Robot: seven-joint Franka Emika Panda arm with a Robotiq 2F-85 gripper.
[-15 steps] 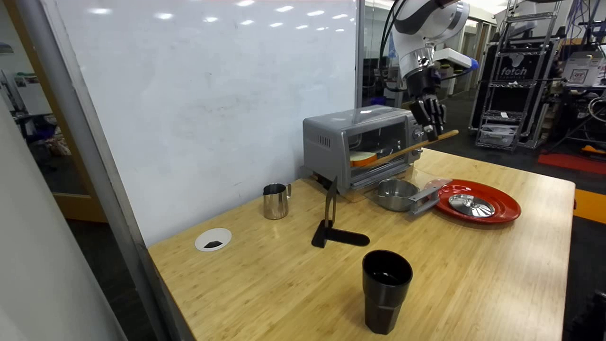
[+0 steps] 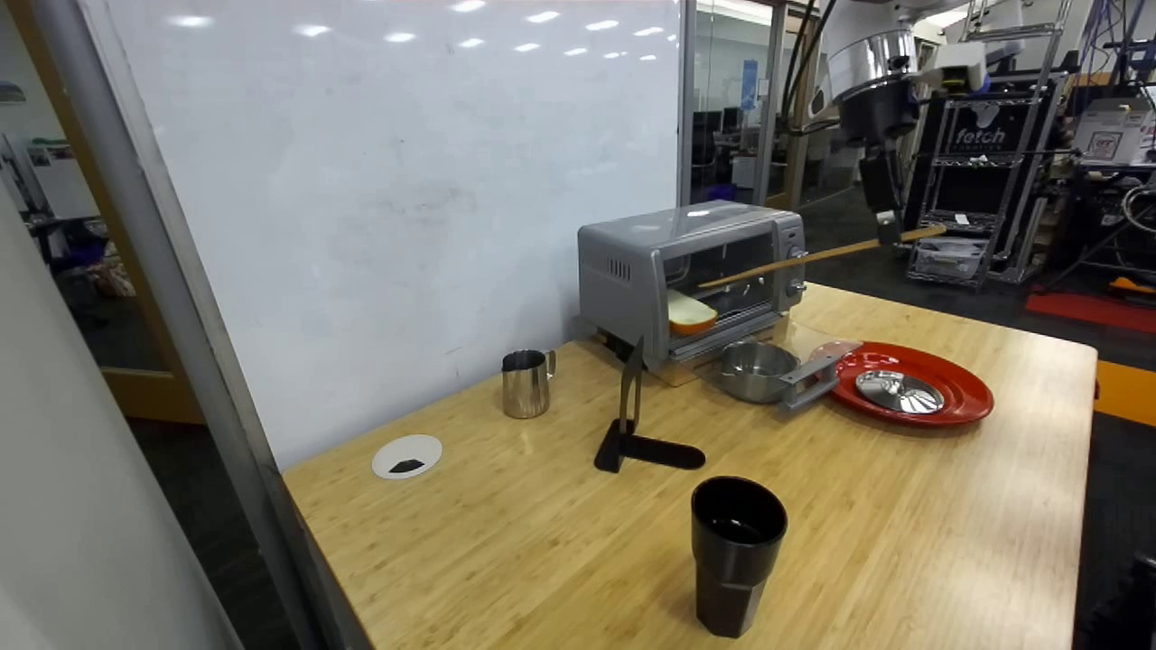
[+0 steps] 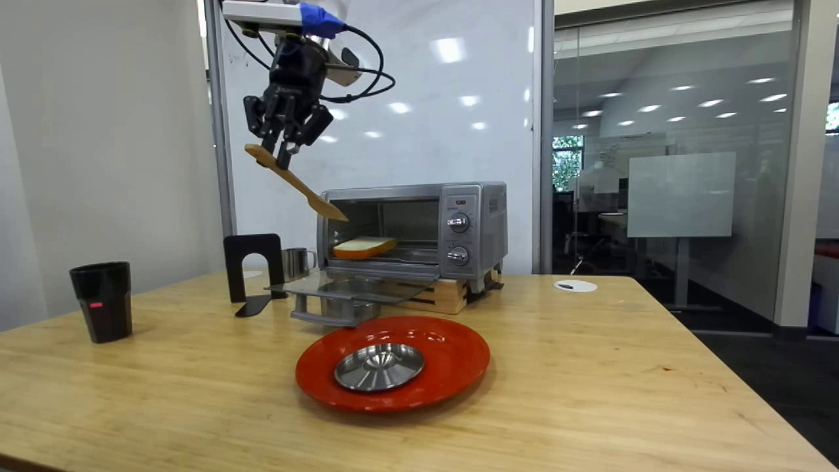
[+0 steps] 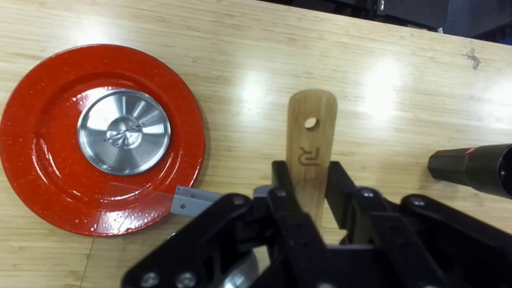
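My gripper is shut on a wooden spatula, its fingers pressing the handle from both sides just below the hole. In exterior view 2 the spatula hangs in the air at a slant, its flat end lowest and in front of the toaster oven's left side. The grey toaster oven has its glass door down. Inside it rests a slice of bread with an orange edge. On the table before the oven lies a red plate carrying a round metal lid.
A metal pot sits beneath the lowered oven door. Left of the oven stand a steel pitcher and a black bookend. A black cup is upright near the front. The table right of the plate is clear.
In exterior view 1 my gripper has moved right and up with the spatula. The spatula's flat end has risen just above the bread, still at the oven opening. Table objects are unmoved.
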